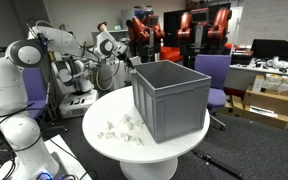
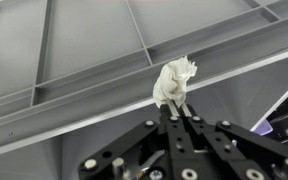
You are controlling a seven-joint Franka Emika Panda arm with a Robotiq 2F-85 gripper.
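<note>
A crumpled white piece, like paper or tissue (image 2: 172,82), sticks out from the fingertips of my gripper, which is shut on it. Ribbed walls and the rim of a large grey bin (image 2: 94,97) fill much of the wrist view behind the piece. In the exterior view the bin (image 1: 174,112) stands upright on the round white table, with its top open. My gripper (image 1: 131,61) is at about rim height near the bin's back left corner. The bin's floor is hidden from the exterior view.
Several white crumpled scraps (image 1: 121,131) lie scattered on the front left of the white table (image 1: 101,150). A purple chair (image 1: 213,72) stands behind the bin. The tabletop left of the scraps is bare.
</note>
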